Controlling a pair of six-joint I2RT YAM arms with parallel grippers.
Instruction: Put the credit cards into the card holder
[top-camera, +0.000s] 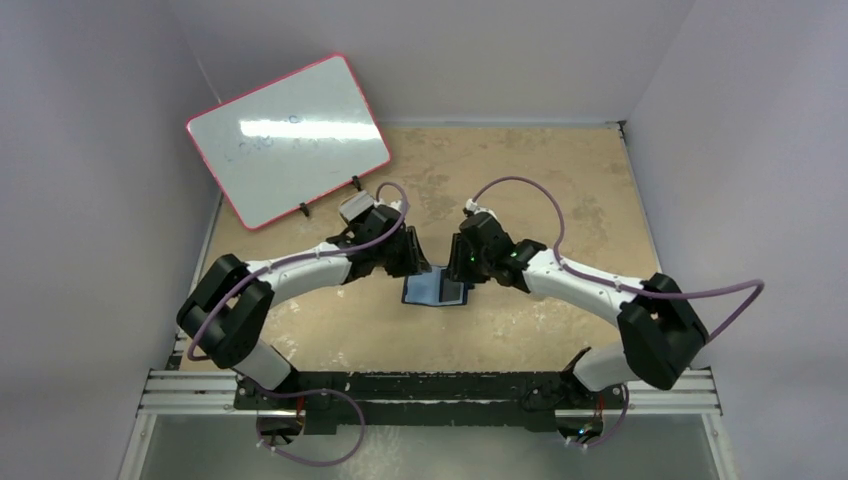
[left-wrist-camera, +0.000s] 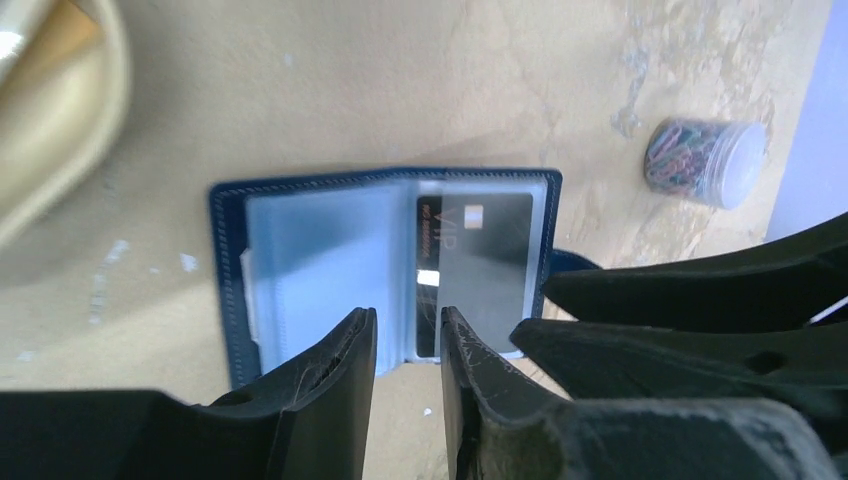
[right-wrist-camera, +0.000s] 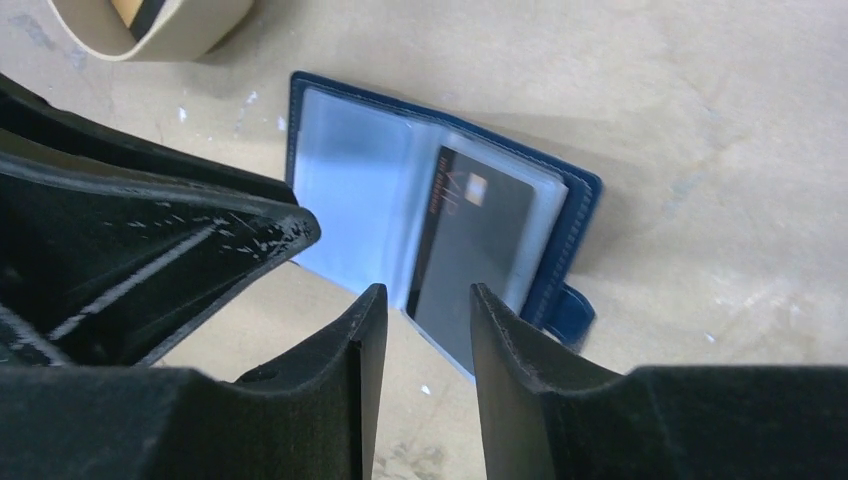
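A dark blue card holder lies spread flat on the table, its clear sleeves showing. In its right-hand sleeve sits a dark grey VIP card, flat, with its black strip toward the fold. The left sleeve shows no card. Above the holder my left gripper is open, fingers apart with nothing between them. My right gripper also stands open and empty over the card's side. From above, both grippers partly cover the holder, and they are close to each other.
A tan box, partly behind the left arm, stands at back left by the whiteboard. A jar of paper clips stands beyond the holder. The table's front is free.
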